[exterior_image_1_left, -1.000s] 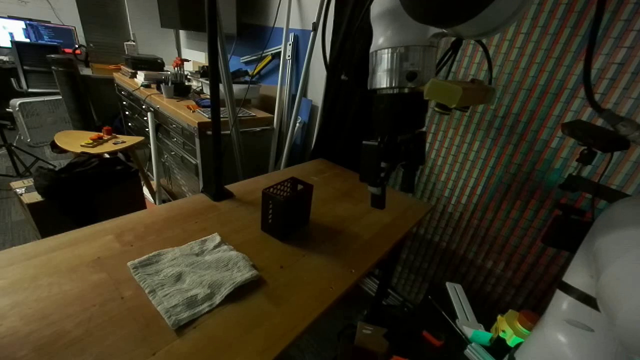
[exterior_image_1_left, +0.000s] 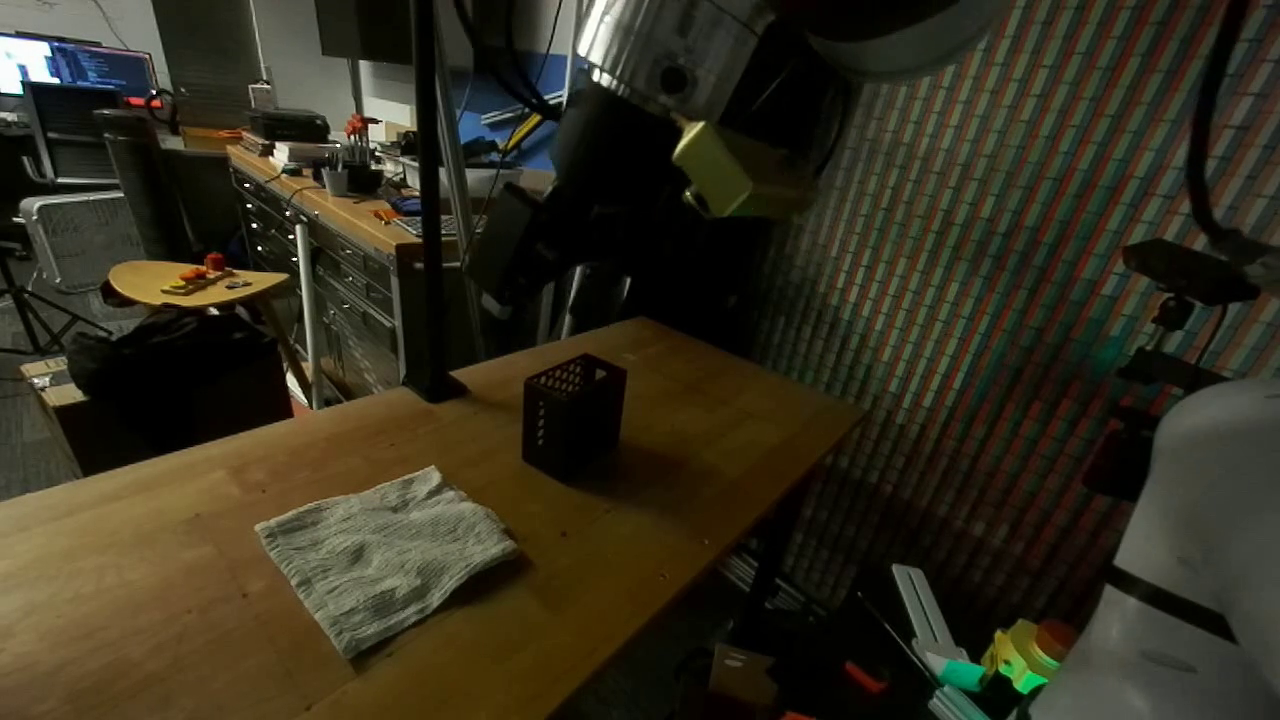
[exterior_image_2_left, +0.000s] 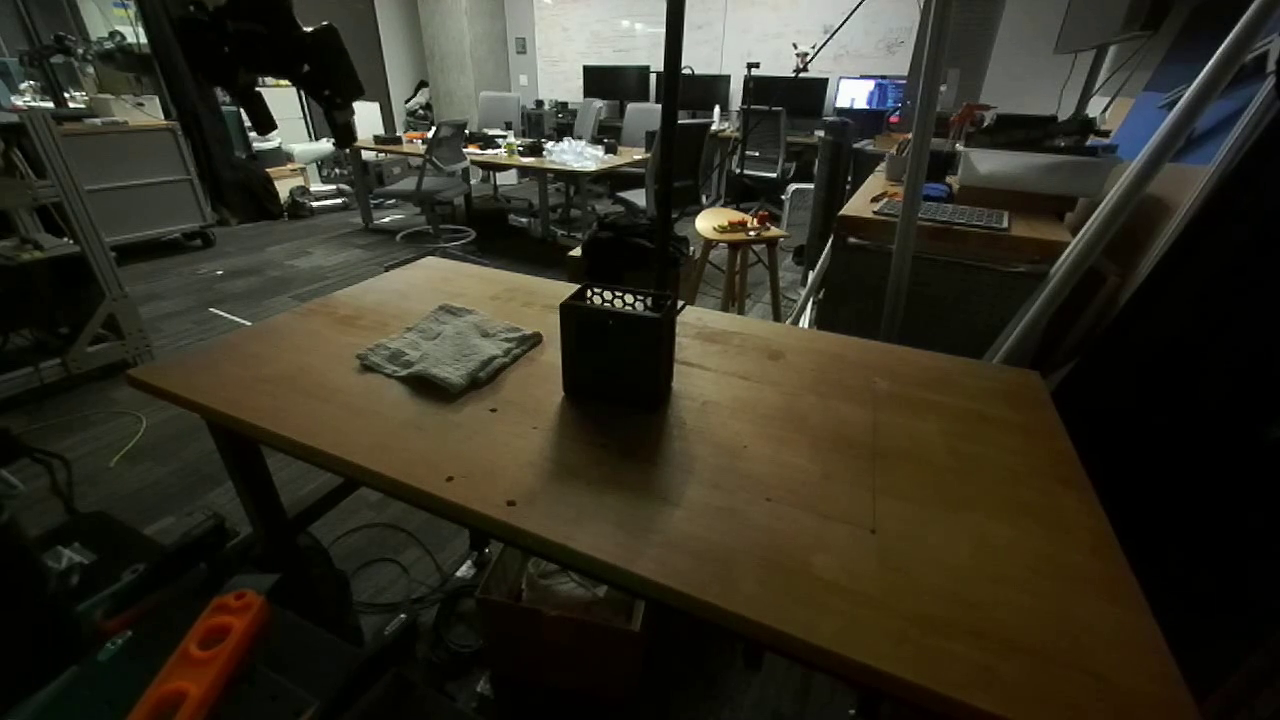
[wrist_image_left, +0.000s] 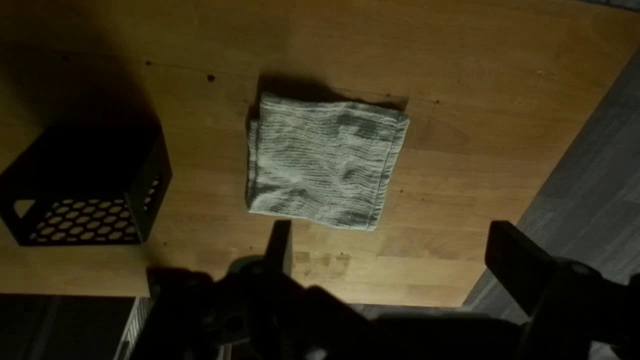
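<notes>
A folded grey-white cloth (wrist_image_left: 324, 165) lies flat on the wooden table, roughly central in the wrist view. To its left in that view stands a black box (wrist_image_left: 135, 219) with hexagonal holes in its side; its dark interior cannot be made out. My gripper is open, fingers wide apart, nothing between them. It is raised well above the table, touching neither object. In exterior view 1 the cloth (exterior_image_1_left: 390, 552) lies nearer the camera than the upright box (exterior_image_1_left: 576, 420), while one dark finger (exterior_image_1_left: 501, 252) shows tilted, high up and also nearer than the box.
The wooden table (exterior_image_2_left: 864, 480) is bare around the cloth and the box, with wide free room to the right in exterior view 2. A black post (exterior_image_1_left: 426, 240) rises at the table's far edge, close to the box.
My gripper has risen and moved left in exterior view 1, swinging from pointing straight down to a tilt. The cloth and the box have stayed where they were.
</notes>
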